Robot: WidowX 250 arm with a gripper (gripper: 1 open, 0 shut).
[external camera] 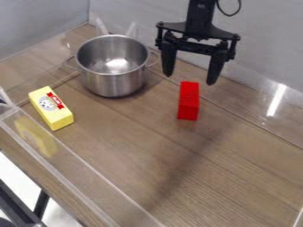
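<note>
My black gripper [190, 62] hangs open above and behind a red block [189, 100], its two fingers spread wide with nothing visible between them. The red block stands on the wooden table [225, 168]. To its left is a steel pot [112, 65] with handles. A yellow block [51, 109] with red-and-white markings lies at the left.
A pale wall [267, 44] bounds the back. A clear panel [71, 177] runs along the left front, beside the table's edge. The middle front and right of the table are clear.
</note>
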